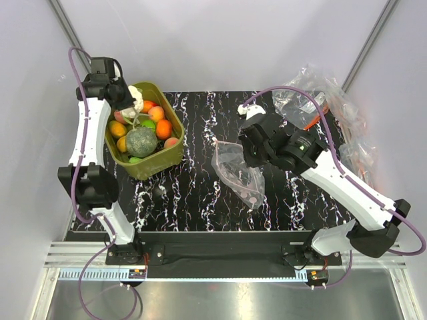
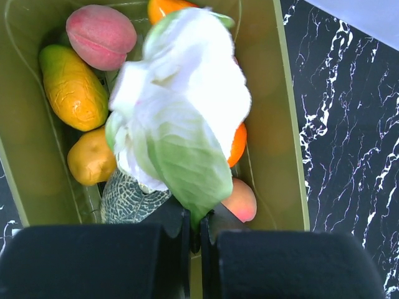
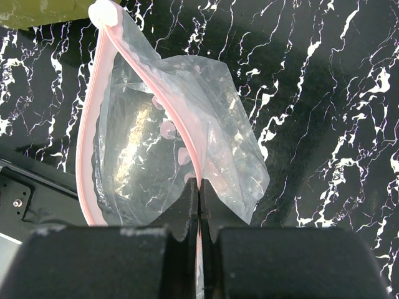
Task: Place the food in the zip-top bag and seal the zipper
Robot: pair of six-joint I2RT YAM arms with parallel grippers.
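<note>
A white and pale green leafy vegetable [image 2: 187,112], like a cabbage, hangs over the green bin [image 1: 160,164]. My left gripper is shut on one of its leaves. In the top view the vegetable [image 1: 135,100] shows beside the left gripper [image 1: 127,103] at the bin's far side. The clear zip bag [image 3: 140,162] with a pink zipper edge hangs above the table, its mouth spread apart. My right gripper is shut on the bag's pink rim. From above, the right gripper [image 1: 252,160] covers part of the bag [image 1: 233,175].
Inside the bin are a dark green melon [image 1: 141,142], an orange [image 1: 163,129], peaches [image 2: 101,37], mangoes [image 2: 73,87] and other produce. More clear bags [image 1: 347,127] lie along the right wall. Bare marbled table [image 1: 203,120] separates bin and bag.
</note>
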